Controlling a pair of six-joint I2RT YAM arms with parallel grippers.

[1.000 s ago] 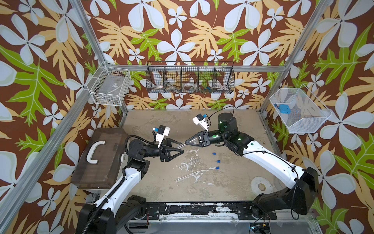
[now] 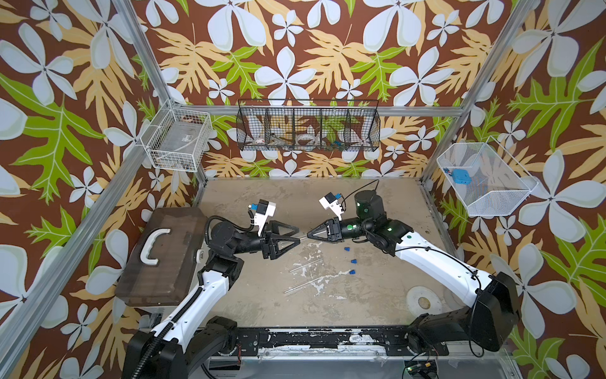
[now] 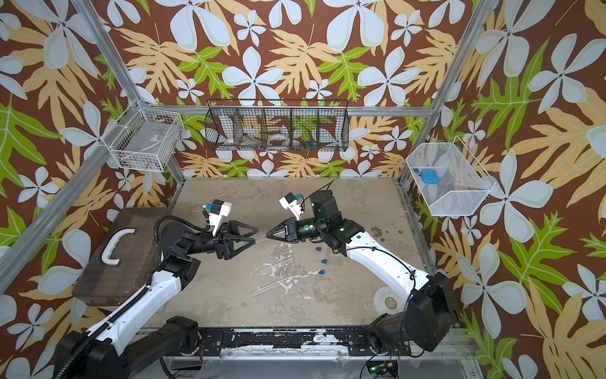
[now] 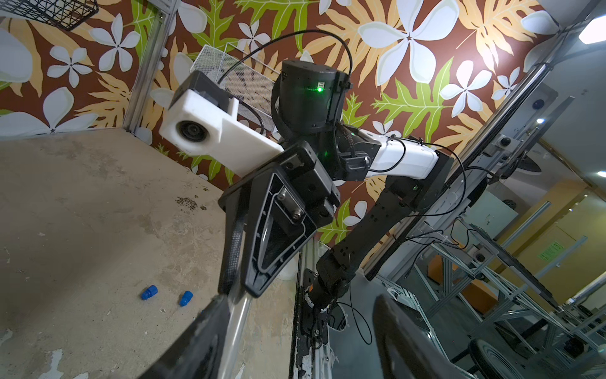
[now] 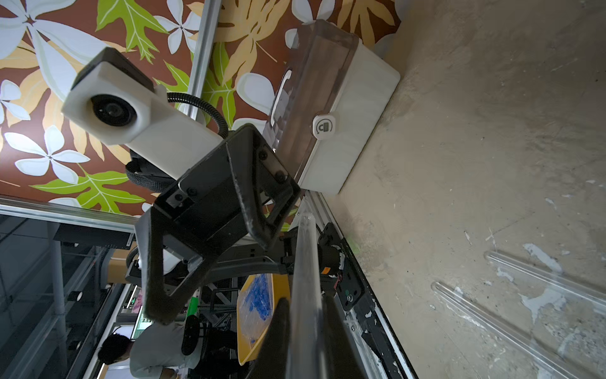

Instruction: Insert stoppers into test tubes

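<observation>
My right gripper [image 2: 309,236] is shut on a clear test tube [image 5: 306,278], which sticks out towards my left gripper [image 2: 298,234]. Seen from the left wrist, the tube [image 4: 234,328] runs down from the right fingers [image 4: 255,278] past the inner side of one left finger [image 4: 199,344]. The left fingers stand apart, with no contact visible on the tube. Blue stoppers [image 2: 346,249] lie on the table. Two more clear tubes [image 2: 305,265] rest there; whether the nearest stopper sits in the longer one's end I cannot tell.
A brown-lidded case [image 2: 164,252] stands at the left edge, and a white disc [image 2: 423,300] lies at the front right. Wire baskets [image 2: 308,129] hang on the frame. White patches mark the table around the tubes.
The right gripper shifted slightly right with its tube, widening the gap between the grippers. My left fingers have shifted slightly; the arm stays nearly in place.
</observation>
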